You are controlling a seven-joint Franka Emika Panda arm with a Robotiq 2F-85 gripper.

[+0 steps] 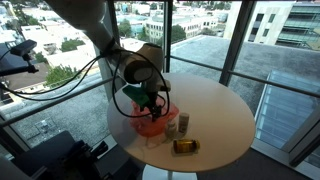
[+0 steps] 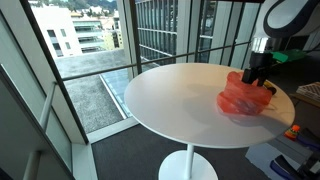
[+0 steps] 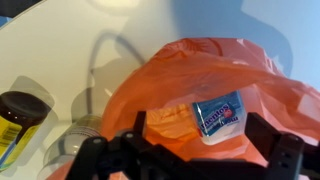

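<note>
An orange-red plastic bag (image 1: 150, 123) stands on the round white table, its mouth facing up. Inside it, in the wrist view, lies a small white pack with a blue-green label (image 3: 218, 117). My gripper is open over the bag's mouth, one finger on each side of the pack, with nothing held. From the second exterior view, the gripper (image 2: 257, 80) comes down at the top of the bag (image 2: 246, 96). How deep the fingertips reach into the bag cannot be told.
Beside the bag stand a clear jar (image 3: 70, 146) and a can-like container (image 1: 183, 122). A dark bottle with a yellow label (image 1: 186, 146) lies on its side near the table's edge. The far side of the white table (image 1: 225, 105) is bare.
</note>
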